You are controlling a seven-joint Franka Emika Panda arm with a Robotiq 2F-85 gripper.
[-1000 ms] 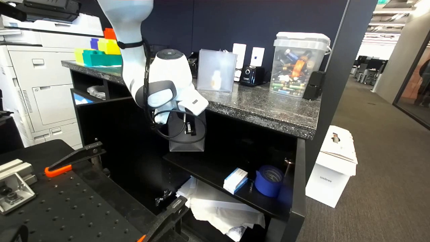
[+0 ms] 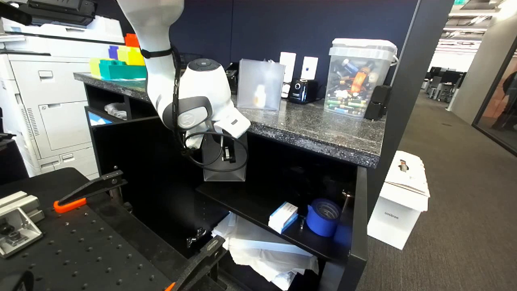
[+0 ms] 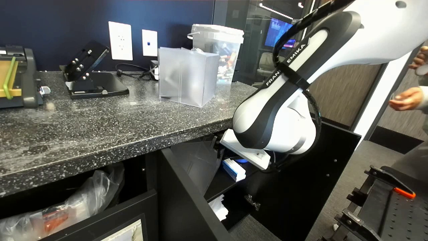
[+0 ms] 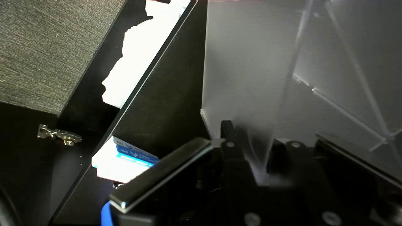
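Inside the open cabinet, a translucent grey box [image 2: 224, 175] hangs from my gripper, at the left end of the middle shelf. In the wrist view its frosted walls [image 4: 245, 75] fill the right side, and one wall runs between my two fingers, which are shut on it. Exterior view 2 shows the same box [image 3: 194, 160] just under the counter's edge, tilted. My hand hides part of it in exterior view 1. Whether its bottom touches the shelf, I cannot tell.
On the middle shelf [image 2: 228, 196], a small white-and-blue carton [image 2: 283, 216] and a blue tape roll [image 2: 323, 218] stand to the right. White sheeting [image 2: 261, 247] lies below. Overhead, the stone counter [image 2: 310, 128] carries another translucent box [image 2: 260, 85] and a tub [image 2: 358, 80].
Hardly anything differs. The arm keeps its pose, and the held box's bottom edge appears very slightly higher than before.
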